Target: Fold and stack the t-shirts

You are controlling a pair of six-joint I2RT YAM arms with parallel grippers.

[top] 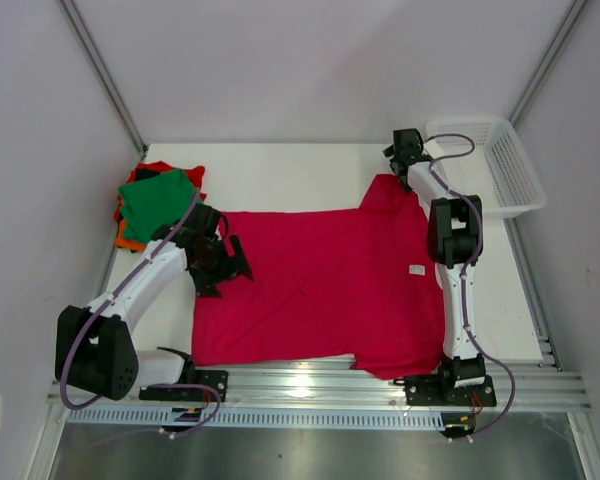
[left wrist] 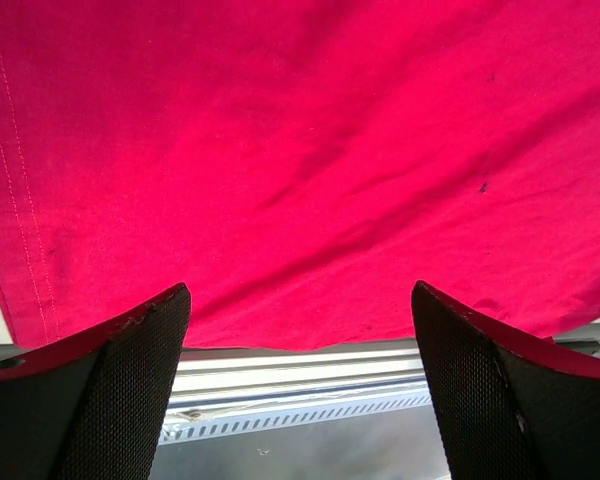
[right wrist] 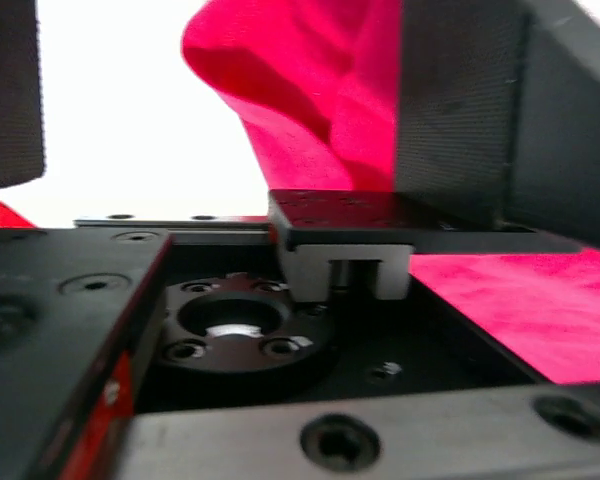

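Note:
A red t-shirt (top: 320, 280) lies spread over the middle and right of the table, its lower edge reaching past the front rim. In the left wrist view the red cloth (left wrist: 300, 180) is flat with a few creases. Over the shirt's left part hovers my left gripper (top: 232, 272), its fingers (left wrist: 130, 390) wide apart and nothing between them. My right gripper (top: 391, 158) is at the shirt's far right sleeve, open. Raised red fabric (right wrist: 310, 90) shows beyond its fingers in the right wrist view; whether it touches a finger I cannot tell.
A pile of folded shirts, green (top: 160, 205) on top of orange and red, sits at the back left. A white basket (top: 520, 165) stands at the back right. Between them the white table (top: 280, 175) is bare.

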